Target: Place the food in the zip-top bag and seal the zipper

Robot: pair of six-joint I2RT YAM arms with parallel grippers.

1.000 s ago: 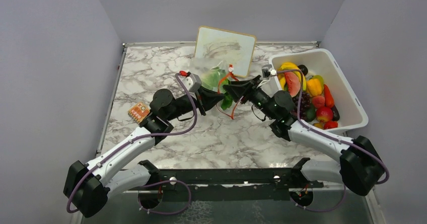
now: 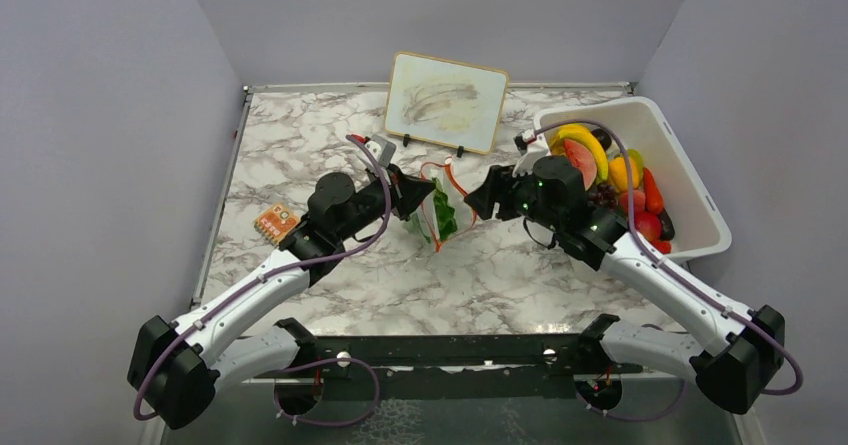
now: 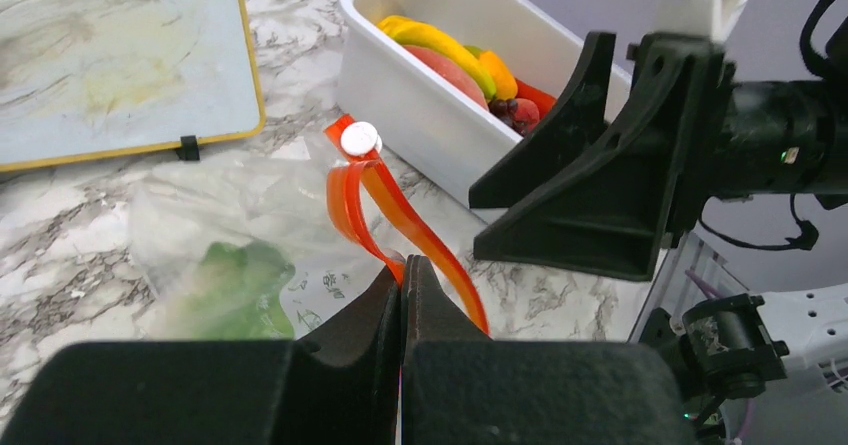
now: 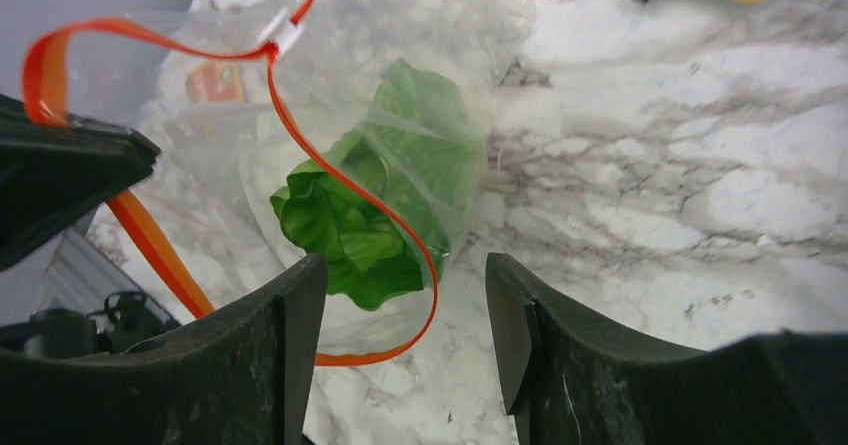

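My left gripper [image 2: 431, 183] is shut on the orange zip edge of the clear bag [image 2: 462, 193], which hangs from its tips. In the left wrist view, the orange strip [image 3: 350, 200] runs in between the left fingertips, and a white slider [image 3: 360, 138] sits near its far end. Green leafy food [image 4: 350, 230] lies inside the bag, seen through the gaping mouth in the right wrist view. My right gripper stands open on the bag's right side, facing the mouth, with nothing gripped; the lower orange rim shows beyond its fingers.
A white bin [image 2: 690, 180] of fruit and vegetables stands at the right. At the back is a whiteboard [image 2: 446, 105] on small black feet. An orange notebook [image 2: 276, 223] lies at the left. The front of the marble table [image 2: 440, 300] is clear.
The bag has swung about from the left grip, from back to front and now hanging between the arms. The right gripper moved away to the right.
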